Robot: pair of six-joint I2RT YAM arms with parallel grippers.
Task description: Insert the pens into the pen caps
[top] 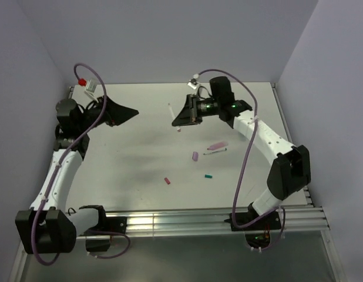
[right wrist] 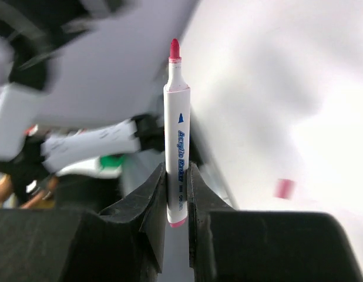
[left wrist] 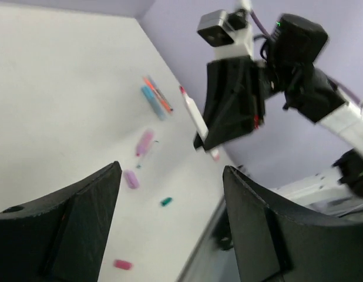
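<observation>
My right gripper [top: 177, 124] is shut on a white marker [right wrist: 177, 135] with a bare red tip, held lengthwise and pointing out beyond the fingers. In the left wrist view that marker [left wrist: 196, 119] slants in the right fingers, above the table. My left gripper stands open and empty, off to the left in the top view. Small caps lie loose on the table: a red cap [top: 167, 181], a teal cap [top: 208, 176] and a purple cap [top: 195, 156]. Beside them rest a pink pen [top: 217, 145] and a thin white pen [top: 215, 151].
A blue pen [left wrist: 153, 102] and an orange one [left wrist: 158, 93] lie near the table's far edge in the left wrist view; the right arm covers that spot from the top. The table's left half [top: 128, 158] is bare. Grey walls [top: 328, 106] flank it.
</observation>
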